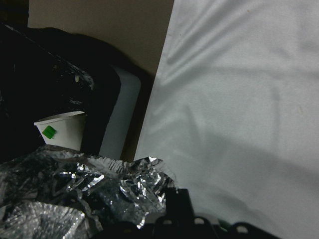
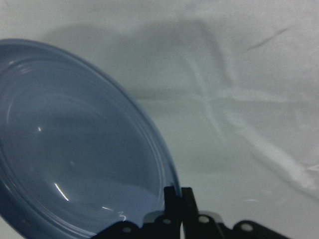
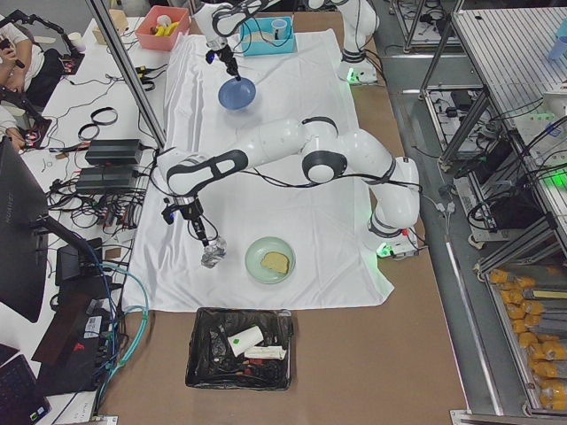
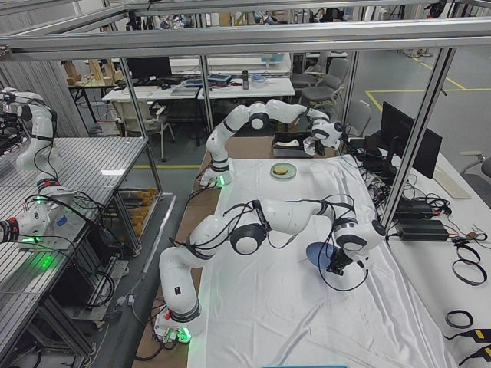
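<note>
My left gripper is shut on a crumpled piece of silver foil (image 1: 124, 189), seen above the white cloth near the cloth's edge and, in the camera left view, left of a green plate (image 3: 270, 274) holding a yellow slice (image 3: 275, 260). At the other end, my right gripper is shut on the rim of a blue bowl (image 2: 79, 139), which fills the left of the right wrist view. In the camera left view the bowl (image 3: 236, 94) lies beyond the left arm.
A black-lined bin (image 3: 239, 372) with a white cup (image 3: 244, 340) sits just beyond the cloth. A light-blue bin (image 3: 266, 44) and a red box (image 3: 163, 40) with items stand at the far end. The cloth around the plate is mostly clear.
</note>
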